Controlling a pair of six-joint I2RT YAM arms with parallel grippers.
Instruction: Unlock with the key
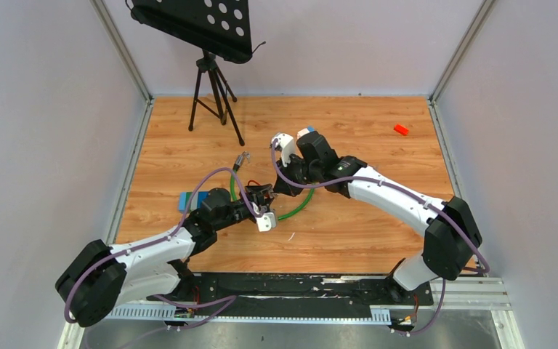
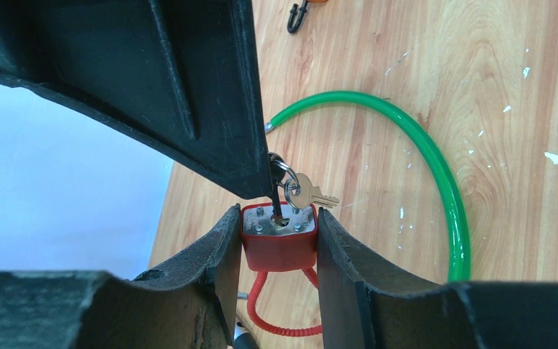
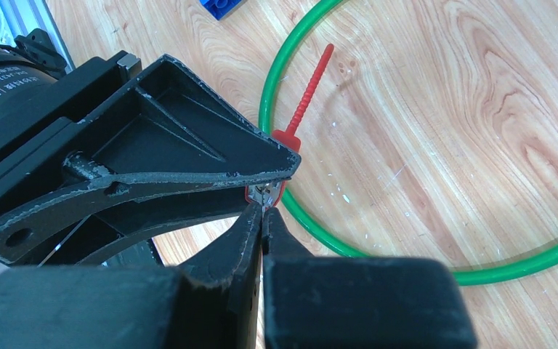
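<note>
In the left wrist view a red padlock, keyhole face up, is clamped between the fingers of my left gripper. From the upper left my right gripper reaches over it, its fingertips shut together. A thin key runs from those tips down to the keyhole; its tip appears to be in the slot, how deep I cannot tell. The key's ring carries a second key, which hangs free above the lock's edge. The lock's red cord-like shackle sticks out beneath.
A green cable curves over the table close by the lock. Blue blocks lie left of the arms, and a red block at the back right. The black stand is at the back left. Free table lies right and front.
</note>
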